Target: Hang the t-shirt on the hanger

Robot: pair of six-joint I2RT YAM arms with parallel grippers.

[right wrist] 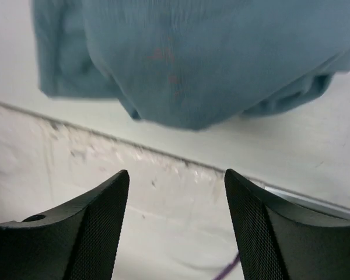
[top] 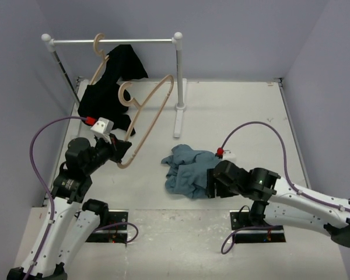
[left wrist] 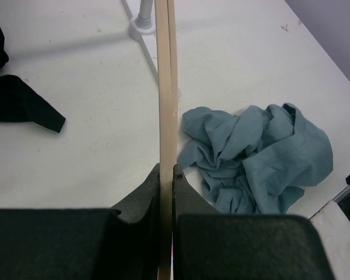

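Note:
A crumpled blue-grey t-shirt (top: 189,170) lies in a heap on the white table, its right part hidden by the right arm in the top view. My left gripper is shut on the wooden hanger (top: 153,117), which it holds up in the air, hook toward the rack. The shirt (left wrist: 256,154) lies below and to the right of the hanger in the left wrist view. My right gripper stands open at the shirt's near right edge, with only table showing between its fingers; the shirt (right wrist: 192,64) is just beyond the tips.
A white rack (top: 114,41) stands at the back left. From its rail hangs a second hanger (top: 98,46) with a black garment (top: 108,84). Bare table (top: 251,111) lies at the back right, and the table's front edge runs close to the shirt.

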